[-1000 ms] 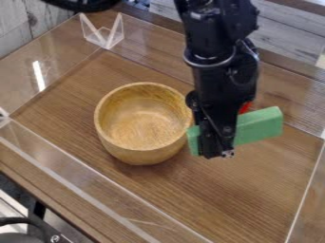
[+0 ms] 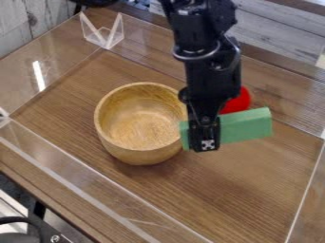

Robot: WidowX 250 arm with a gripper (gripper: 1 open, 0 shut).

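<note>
My black gripper (image 2: pixel 203 133) holds a green block (image 2: pixel 235 129) over the wooden table, its fingers around the block's left end. Behind the block, a red object (image 2: pixel 237 98) is partly hidden by it and the arm. A wooden bowl (image 2: pixel 124 109) sits just left of the gripper.
The wooden table (image 2: pixel 165 204) is otherwise clear at the front and left. A white wire-like object (image 2: pixel 102 30) stands at the back left. Dark cables lie at the lower left edge.
The arm and gripper have moved back, away from the front, with the green block still held. The bowl has not moved.
</note>
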